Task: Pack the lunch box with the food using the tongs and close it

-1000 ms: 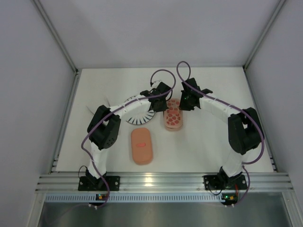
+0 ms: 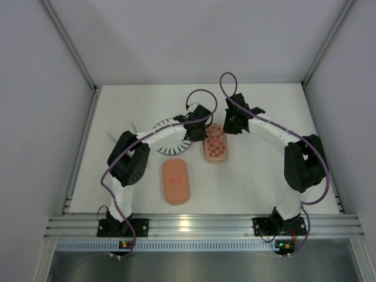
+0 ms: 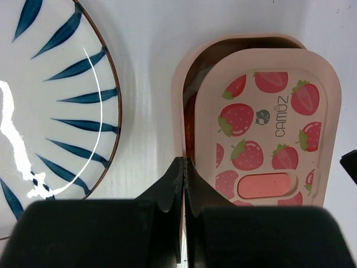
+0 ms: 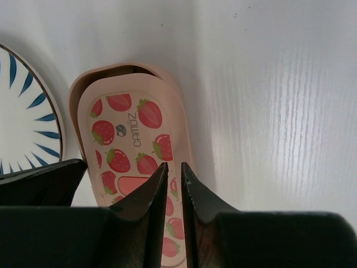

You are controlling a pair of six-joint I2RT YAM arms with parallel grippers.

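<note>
A pink lunch box (image 2: 215,158) stands mid-table, its strawberry-patterned lid (image 3: 268,139) lying askew on top. At the far and left sides, gaps open between the lid and the box rim (image 3: 178,95), and something reddish-brown shows inside. My left gripper is shut at the box's left wall, its fingertips touching the rim; whether the thin wall is pinched between them is hard to tell. On the opposite side, my right gripper is shut with the lid's right edge between its fingers, leaving a narrow slit.
A white plate (image 2: 170,147) with blue leaf marks lies to the left of the lunch box, partly under the left arm. A plain pink box (image 2: 175,185) rests nearer the front. The table's front right is clear.
My right gripper has shifted slightly away and to the right, and the lid has slid slightly right. The left gripper is nearly still.
</note>
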